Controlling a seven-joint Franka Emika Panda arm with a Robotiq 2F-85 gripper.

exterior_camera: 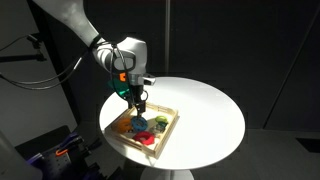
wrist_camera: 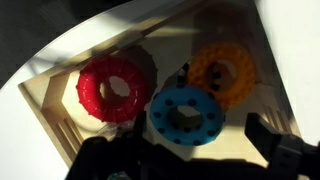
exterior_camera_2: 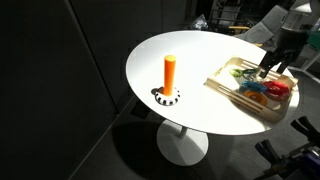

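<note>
My gripper stands open above the wooden tray (exterior_camera: 166, 131), its dark fingers on either side of a blue ring (wrist_camera: 187, 97). Nothing is held between them. Beside the blue ring in the wrist view lie a red ring (wrist_camera: 88, 87) and an orange ring (wrist_camera: 240, 72). Green pieces (exterior_camera: 161, 119) rest at the tray's far right in exterior view 1. An orange post (exterior_camera_2: 169, 73) rises upright from a black-and-white base (exterior_camera_2: 168, 97), with no ring around it.
The round white table (exterior_camera: 205, 115) is mostly bare to the right of the tray in exterior view 1. The tray's raised walls surround the rings. In that view the arm partly covers the post.
</note>
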